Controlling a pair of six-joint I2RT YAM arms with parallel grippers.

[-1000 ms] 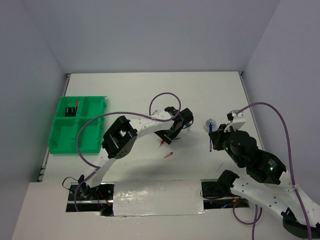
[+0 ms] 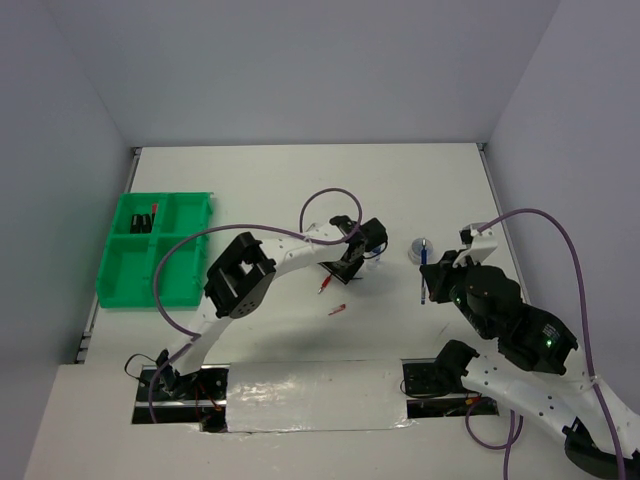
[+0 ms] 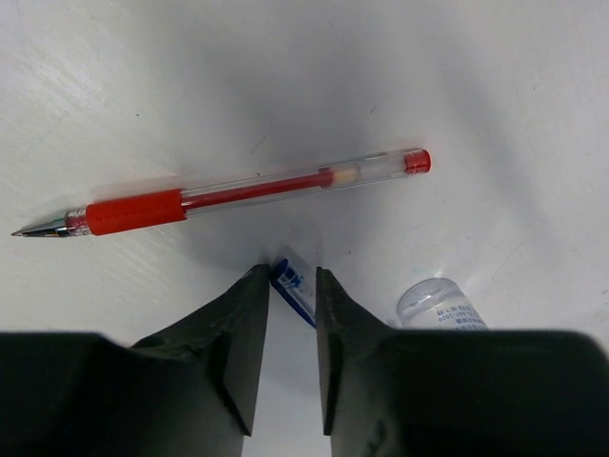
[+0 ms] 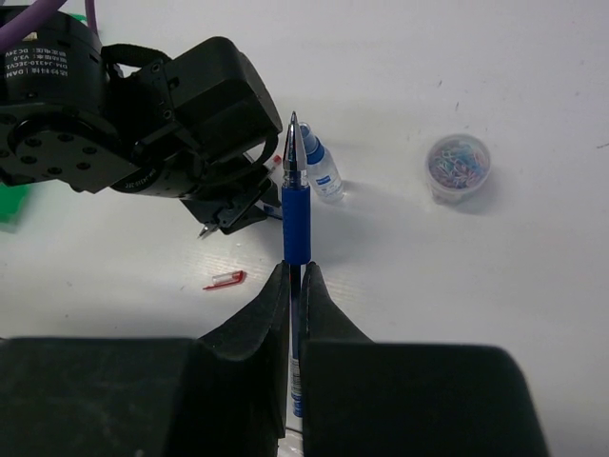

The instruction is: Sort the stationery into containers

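My left gripper hangs low over the table, fingertips either side of the end of a blue item (image 3: 297, 290); whether it grips it I cannot tell. Just beyond lies a red gel pen (image 3: 143, 211); a small clear bottle (image 3: 442, 309) is to the right. My right gripper is shut on a blue pen (image 4: 296, 219), held upright in its own view. A short red item (image 4: 225, 280) lies nearer the front. A green divided tray (image 2: 130, 270) at the left holds dark items and a red one.
A round tub of paper clips (image 4: 458, 167) stands on the right side of the white table, near my right gripper. The back of the table is clear. Walls border the sides and back.
The left gripper has shifted very slightly to the right. The right gripper, with the blue pen, has also moved slightly to the right.
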